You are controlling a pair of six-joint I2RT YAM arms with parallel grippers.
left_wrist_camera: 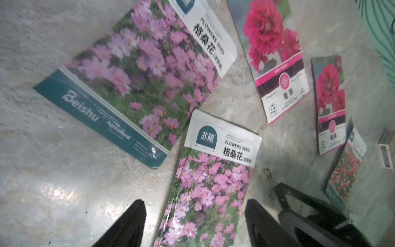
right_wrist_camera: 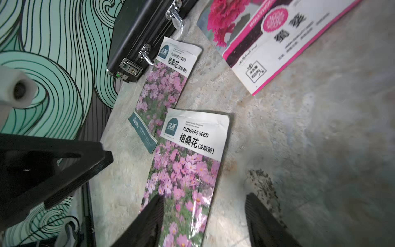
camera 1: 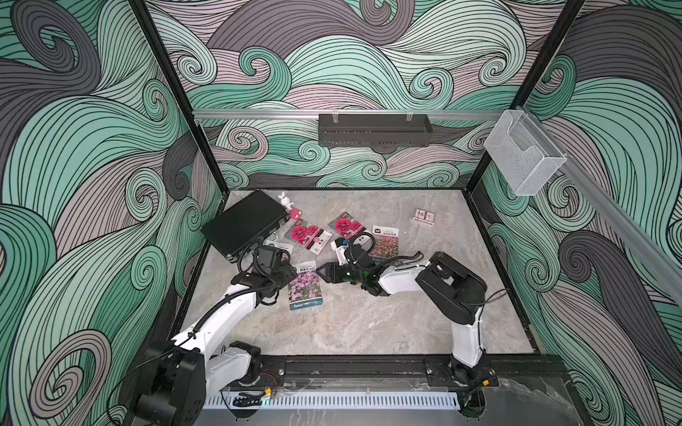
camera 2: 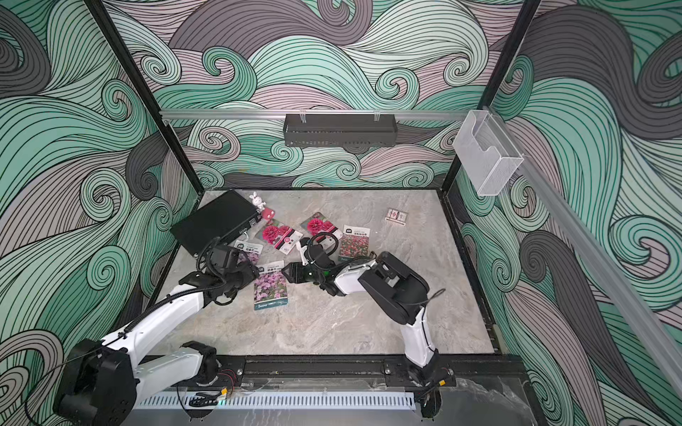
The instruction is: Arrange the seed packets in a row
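A pink cosmos packet (camera 1: 305, 287) lies flat at the front, with my left gripper (camera 1: 292, 274) close to its left side and my right gripper (camera 1: 321, 272) by its right side. In the left wrist view, both fingers (left_wrist_camera: 127, 224) stand apart over this packet, holding nothing visible. The right wrist view likewise shows parted fingers (right_wrist_camera: 150, 224), with the packet's right edge in view between them. A second cosmos packet (camera 2: 248, 250) lies behind, partly hidden by the left arm. Farther back are two hollyhock packets (camera 1: 309, 235) and a red-flower packet (camera 1: 384, 245), at differing angles; the right arm covers part of them.
A black case (camera 1: 245, 223) occupies the back left, beside a small white rabbit figure (camera 1: 285, 201). At the back right lies a small box (camera 1: 424, 216). The front strip of the table (camera 1: 383, 330) and its right side are bare.
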